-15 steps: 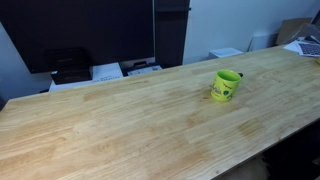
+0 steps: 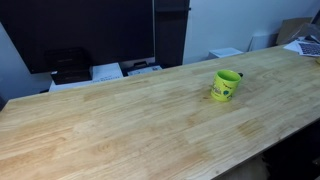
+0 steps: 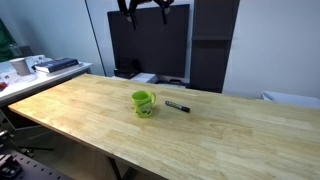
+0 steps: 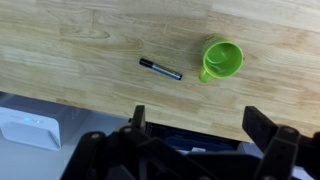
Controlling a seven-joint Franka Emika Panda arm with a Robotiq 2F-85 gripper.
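Note:
A lime-green mug [image 2: 225,87] stands upright on the wooden table, right of the middle in exterior view 1. Seen from above in the wrist view, the mug [image 4: 225,60] looks empty, its handle toward the gripper side. A dark marker [image 4: 160,69] lies flat on the table, apart from the mug; exterior view 2 shows the same marker [image 3: 178,106] beside the mug [image 3: 143,103]. My gripper is open high above the table, its two dark fingers wide apart with nothing between them. At the top of exterior view 2 the gripper [image 3: 148,14] also shows, partly cut off.
Most of the wooden table [image 2: 110,125] is bare. Behind its far edge stand a large dark screen [image 2: 80,32] and some boxes. A side table with books [image 3: 55,65] is at the left in exterior view 2.

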